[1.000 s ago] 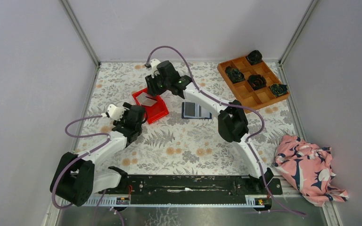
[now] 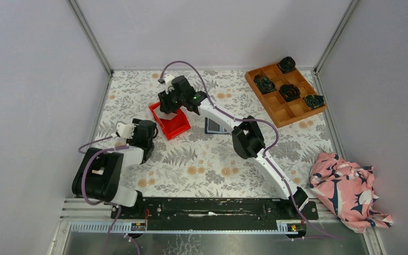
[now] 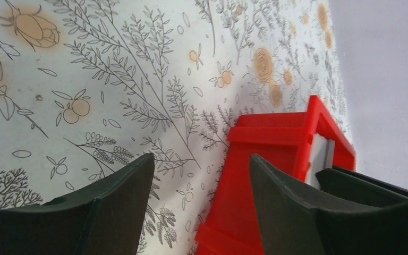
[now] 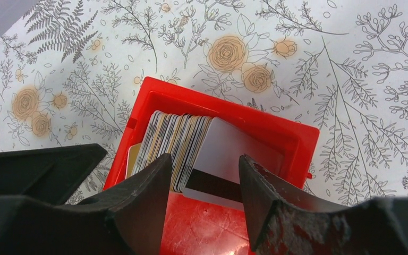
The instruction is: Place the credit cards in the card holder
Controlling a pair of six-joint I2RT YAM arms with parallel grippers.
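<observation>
A red box (image 2: 176,127) holds a packed row of cards (image 4: 164,139), with a white card bearing a dark stripe (image 4: 232,145) leaning at the row's end. My right gripper is open just over these cards, at the box's back part. My left gripper stands open beside the red box, nothing between its fingers, left and front of it in the top view. A flat grey tray (image 2: 216,125), possibly the card holder, lies right of the box, partly hidden by my right arm.
A wooden compartment tray (image 2: 297,106) with several dark items stands at the back right. A pink patterned cloth (image 2: 350,194) lies at the front right, over the mat's corner. The front middle of the mat is clear.
My right gripper and arm have moved left and slightly toward the front, over the cards. My left arm has shifted, its gripper drawing slightly left of where it was.
</observation>
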